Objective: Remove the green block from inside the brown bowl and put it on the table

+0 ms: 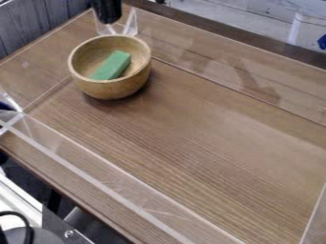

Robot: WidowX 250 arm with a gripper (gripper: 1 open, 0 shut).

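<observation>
The green block (112, 66) lies tilted inside the brown bowl (112, 90), which stands near the back left of the table. Above and behind the bowl, at the top edge of the camera view, only a dark lower part of my gripper (107, 11) shows. It is clear of the block, and nothing can be seen held in it. Too little of it is in frame to tell whether its fingers are apart or together.
The wooden table (204, 133) is bare to the right of and in front of the bowl. Clear strips run along its left and back borders. A white object (308, 33) stands beyond the table at the top right.
</observation>
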